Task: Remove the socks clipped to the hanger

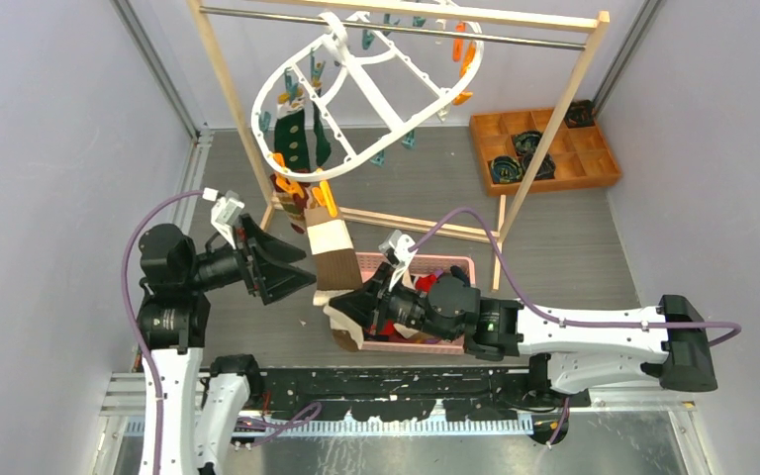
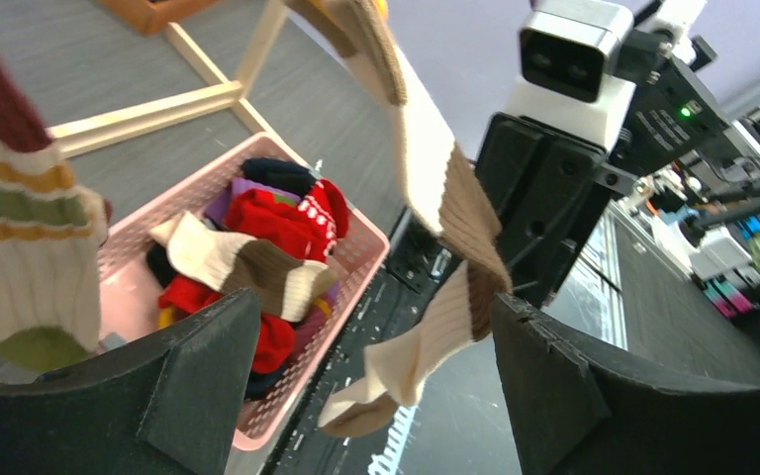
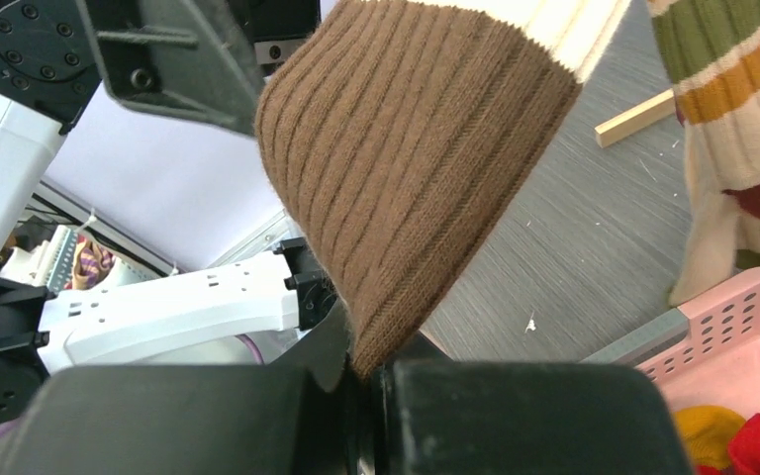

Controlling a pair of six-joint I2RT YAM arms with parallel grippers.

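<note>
A brown-and-cream sock (image 1: 332, 242) hangs stretched from an orange clip (image 1: 326, 198) on the white hanger (image 1: 396, 124); my right gripper (image 1: 361, 302) is shut on it, the fabric running between its fingers in the right wrist view. My left gripper (image 1: 277, 269) stands open just left of this sock, with nothing gripped. A striped sock (image 2: 35, 228) hangs beside it, and green socks (image 1: 292, 134) hang further back from teal clips.
A pink basket (image 2: 119, 297) below holds several socks. A wooden frame (image 1: 554, 124) carries the hanger. An orange compartment tray (image 1: 594, 163) sits at the back right, with bare floor around it.
</note>
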